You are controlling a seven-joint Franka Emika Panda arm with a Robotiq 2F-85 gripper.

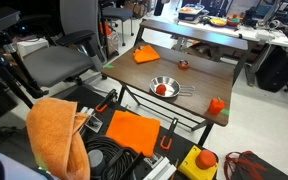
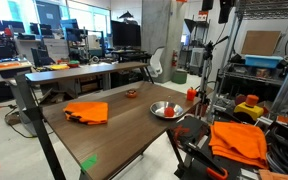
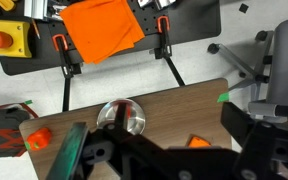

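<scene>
My gripper is open above the brown table (image 3: 179, 108) in the wrist view, its dark fingers wide apart with nothing between them. A metal strainer (image 1: 165, 87) with a handle sits on the table, holding a small red round thing (image 1: 160, 89). In the wrist view the strainer (image 3: 136, 120) lies just beyond the fingers, partly hidden. A crumpled orange cloth (image 1: 144, 54) lies at the table's far left in exterior view 1, and a red object (image 1: 216, 105) stands near the right corner.
A small round item (image 1: 183, 64) sits at the table's back, below a raised shelf (image 1: 199, 31). A flat orange cloth (image 1: 132, 130), coiled black cable (image 1: 106, 158) and a yellow box with a red button (image 1: 199, 163) occupy the nearer platform. A grey chair (image 1: 56, 62) stands left.
</scene>
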